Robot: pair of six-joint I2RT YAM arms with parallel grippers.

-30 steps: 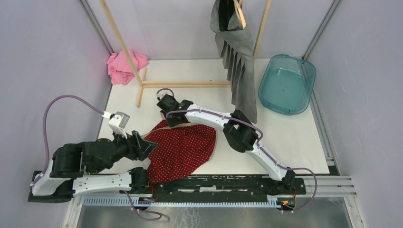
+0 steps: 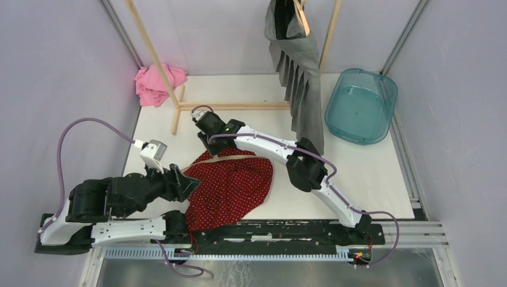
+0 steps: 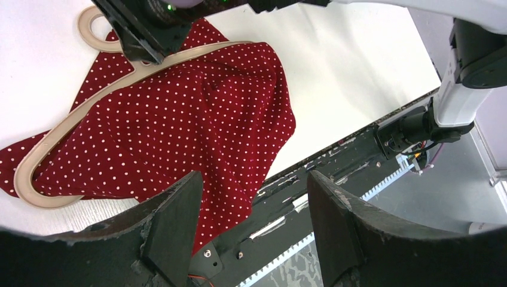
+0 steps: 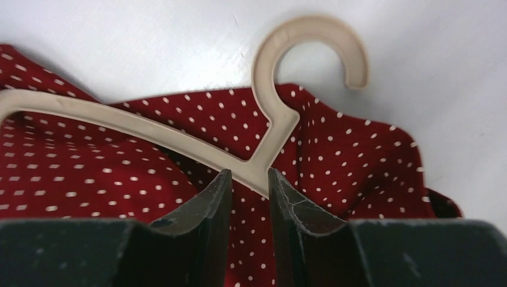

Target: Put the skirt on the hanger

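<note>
A dark red skirt with white dots [image 2: 230,188] lies spread on the table, and a beige hanger [image 3: 78,115] rests along its upper edge. In the right wrist view the hanger's hook and neck [image 4: 275,134] stick out past the waistband, with skirt cloth on both sides of the neck. My right gripper is over the hanger's middle, below the neck, its fingers a narrow gap apart; whether they touch the hanger cannot be told. Open and empty, my left gripper hovers near the skirt's left side.
A wooden rack [image 2: 233,106] stands behind, with a grey garment [image 2: 308,89] hanging on its right side. A pink cloth [image 2: 156,85] lies at the back left. At the right is a teal bin [image 2: 362,107]. Table is clear right of the skirt.
My right gripper is now slightly further left. My left arm has barely moved; the skirt looks much the same.
</note>
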